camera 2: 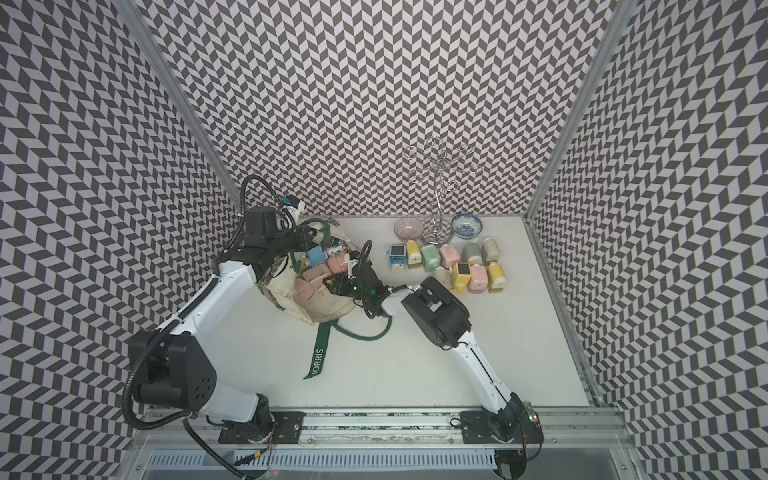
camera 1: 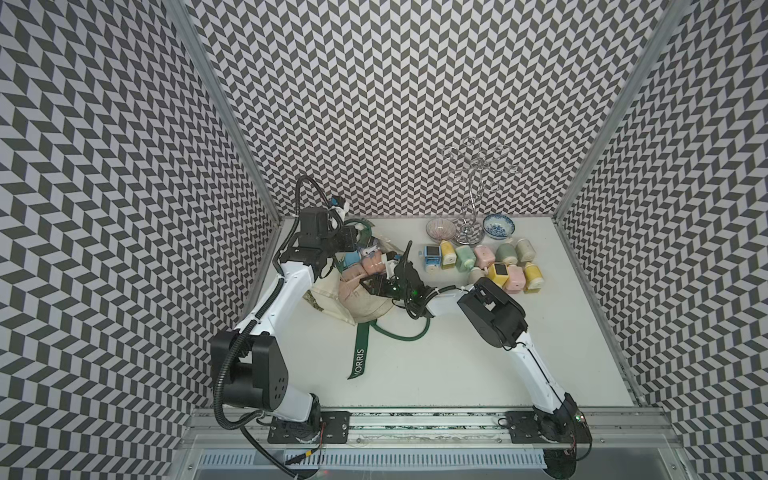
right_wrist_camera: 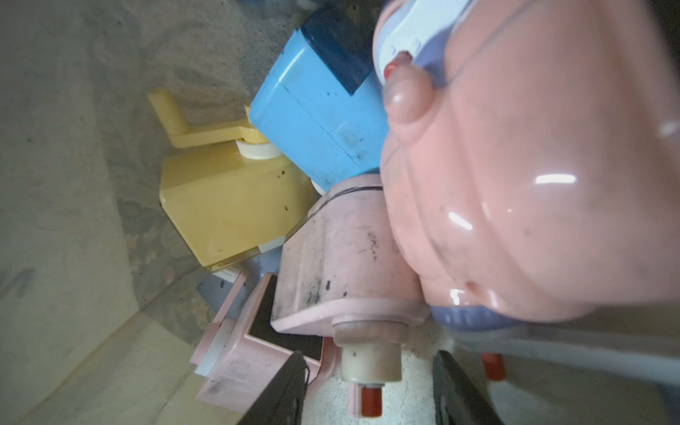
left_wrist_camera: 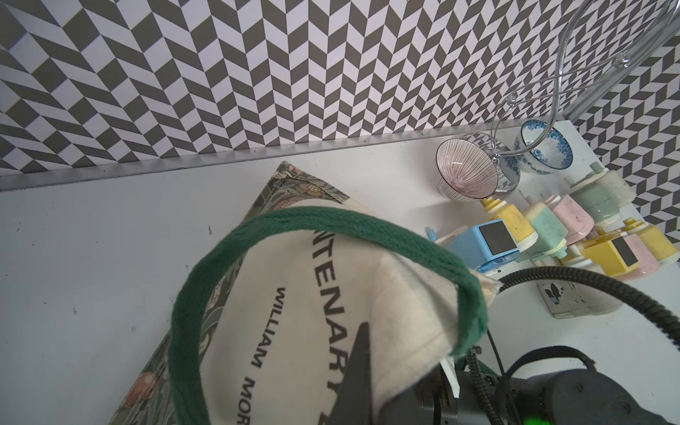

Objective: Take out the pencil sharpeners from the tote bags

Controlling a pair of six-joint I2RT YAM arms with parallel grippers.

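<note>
The cream tote bag (camera 1: pixel 368 308) lies open on the left of the table. In the left wrist view, my left gripper is shut on a fold of the tote bag's cloth, at its rim. Inside the bag, the right wrist view shows a yellow sharpener (right_wrist_camera: pixel 233 198), a blue sharpener (right_wrist_camera: pixel 326 106), a pale pink sharpener (right_wrist_camera: pixel 347 262), another pink sharpener with a dark window (right_wrist_camera: pixel 248 347) and a big glossy pink one (right_wrist_camera: pixel 538 184). My right gripper reaches in with its fingers apart, on either side of the pale pink sharpener's end knob, touching neither side visibly.
Several sharpeners (camera 1: pixel 484 256) stand grouped on the right of the table. Behind them are a wire stand (camera 1: pixel 469 232), a pink bowl (camera 1: pixel 440 229) and a blue-white bowl (camera 1: pixel 498 226). A green strap (camera 1: pixel 360 352) trails towards the front. The front right table is clear.
</note>
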